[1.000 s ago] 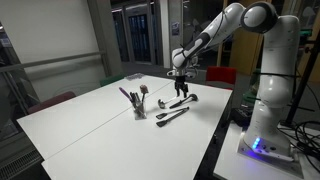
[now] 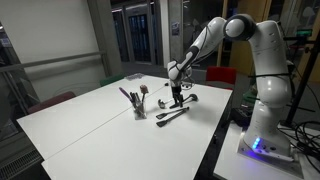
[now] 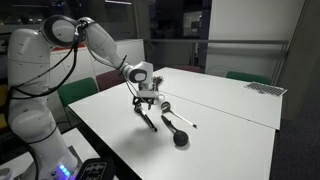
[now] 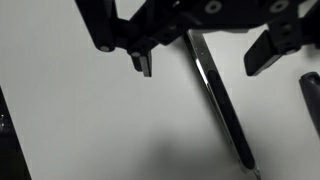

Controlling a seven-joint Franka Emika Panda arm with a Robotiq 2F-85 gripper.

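Note:
My gripper [image 2: 178, 97] is low over the far right part of the white table, among loose kitchen utensils. In the wrist view the gripper stands open, its two fingers apart. Between and below them runs a utensil with a metal shaft and a black handle [image 4: 228, 108], lying on the table and not held. Part of another black utensil [image 4: 313, 95] shows at the right edge. From the other side, the gripper [image 3: 148, 103] is just above a long dark utensil [image 3: 147, 120]. Whether the fingertips touch anything, I cannot tell.
A dark ladle [image 3: 180, 137] and another long-handled utensil [image 3: 180, 113] lie nearby. A container [image 2: 139, 112] with several upright utensils stands left of the gripper. At the back is a flat black-and-white checkerboard [image 3: 258, 88]. The table's left side [image 2: 80, 125] is clear.
Over the last second the arm has come down toward the utensils and shifted slightly left in exterior view 1. The utensils and container look unmoved.

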